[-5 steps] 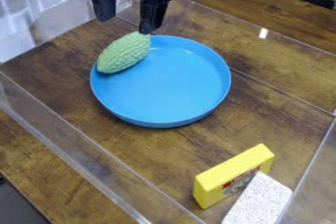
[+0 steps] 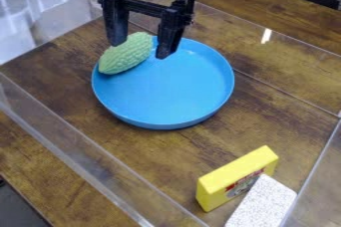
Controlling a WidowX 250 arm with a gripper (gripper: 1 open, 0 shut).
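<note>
My black gripper (image 2: 142, 30) hangs open at the top centre, its fingers spread above the upper rim of a blue round plate (image 2: 167, 97). A green oblong object with a bumpy surface (image 2: 123, 56) lies on the left part of the plate, just below the gripper and partly hidden by its left finger. Nothing shows held between the fingers.
A yellow box (image 2: 233, 176) and a white speckled block (image 2: 260, 207) lie at the lower right. Clear walls edge the wooden surface (image 2: 94, 156) at left and right. The wood right of the plate is clear.
My gripper has moved down and toward the right, coming lower over the plate and the green object. The objects on the surface have not visibly moved.
</note>
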